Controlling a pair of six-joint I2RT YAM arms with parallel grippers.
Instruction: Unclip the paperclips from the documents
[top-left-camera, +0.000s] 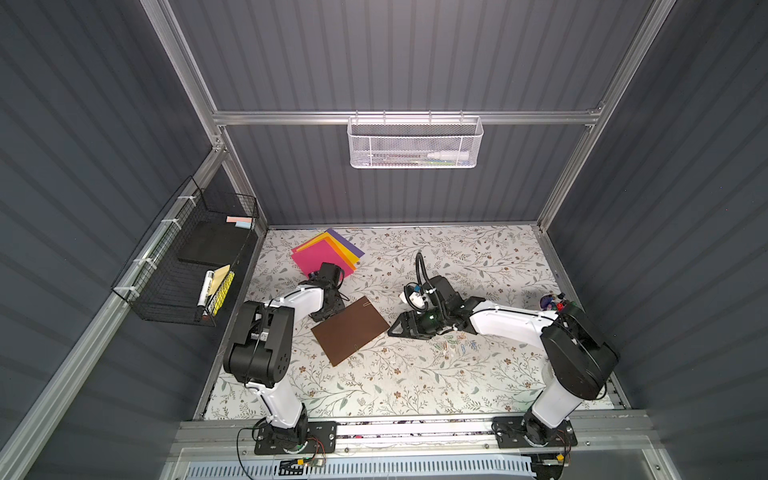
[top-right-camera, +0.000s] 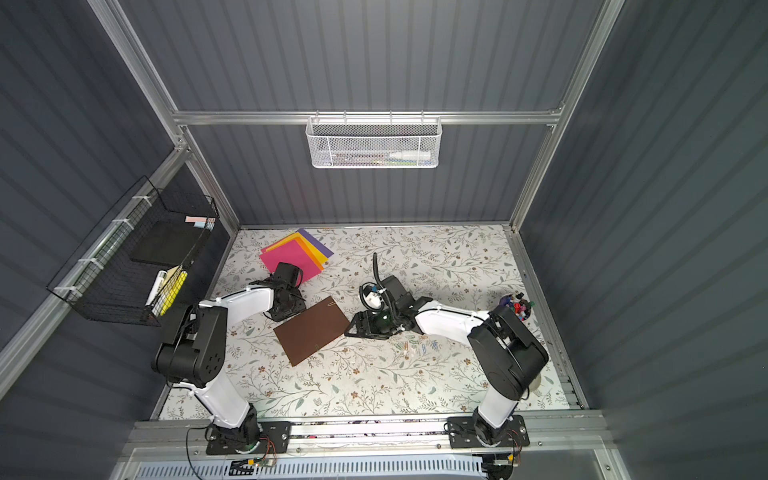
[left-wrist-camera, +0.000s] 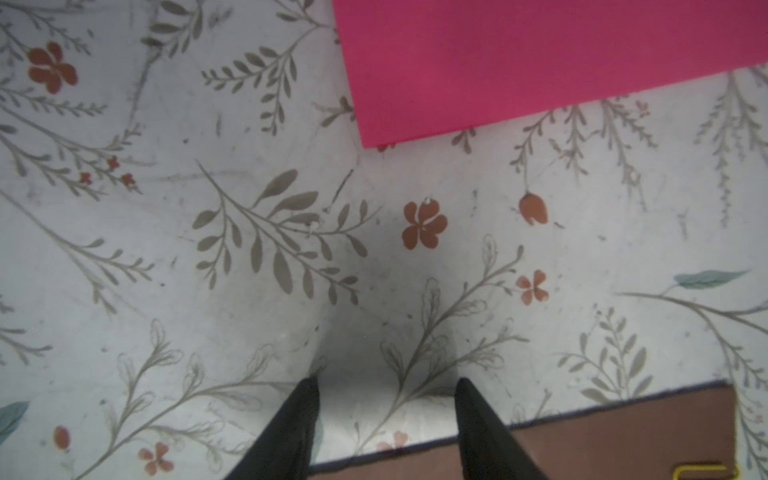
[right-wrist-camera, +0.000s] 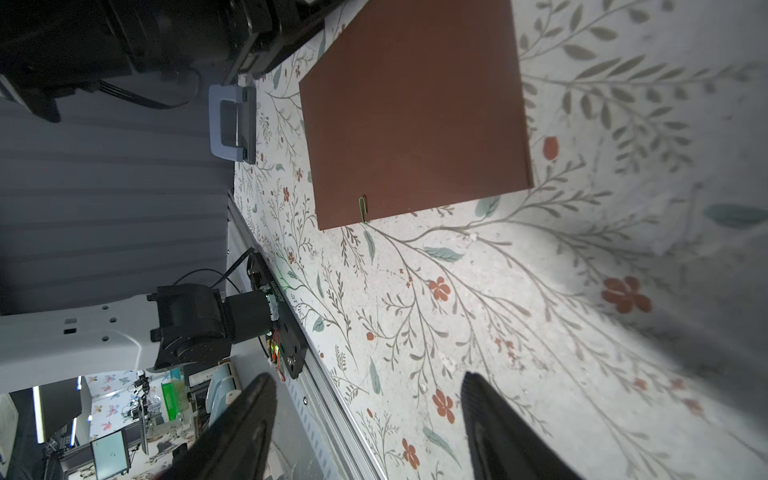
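A brown document (top-left-camera: 349, 334) lies in the left-centre of the table, with a paperclip on its edge; in the left wrist view a yellow clip (left-wrist-camera: 704, 472) shows at its corner. My left gripper hangs over its upper edge, fingers apart and nothing between them. My right gripper is right of the document, open and empty. A stack of pink (top-left-camera: 317, 254), yellow and purple documents lies behind the left gripper; whether these carry clips is unclear.
Loose small clips (top-left-camera: 456, 347) lie below the right arm. A black wire basket (top-left-camera: 180, 288) hangs on the left wall, a white one (top-left-camera: 414, 144) on the back wall. A holder of pens (top-right-camera: 516, 305) stands at the right. The back centre is clear.
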